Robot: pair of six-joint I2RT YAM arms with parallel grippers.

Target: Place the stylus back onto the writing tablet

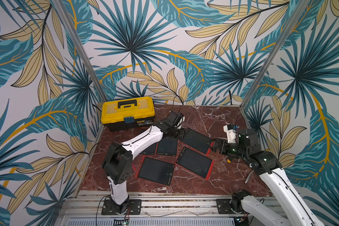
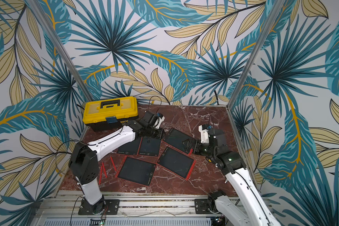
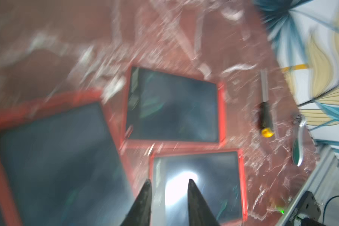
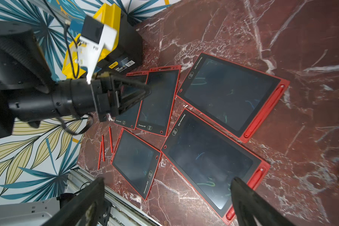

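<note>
Several black-screened, red-edged writing tablets lie on the table, including a front left one [image 2: 136, 171], a front right one [image 2: 175, 162] and a back right one [image 4: 229, 94]. Red styluses sit along the right edges of the two right-hand tablets, one on the back tablet [image 4: 265, 110]. Loose red styluses [image 2: 113, 163] lie left of the front left tablet. My left gripper is part open above the tablets, nothing between its fingers. My right gripper stands wide open and empty above the right-hand tablets, its fingers blurred.
A yellow and black toolbox [image 1: 128, 113] stands at the back left. A screwdriver [image 3: 266, 116] and a spoon-like metal tool [image 3: 298, 145] lie by the right edge. Bare table shows at the back, between the arms. Both arms reach inward close to each other.
</note>
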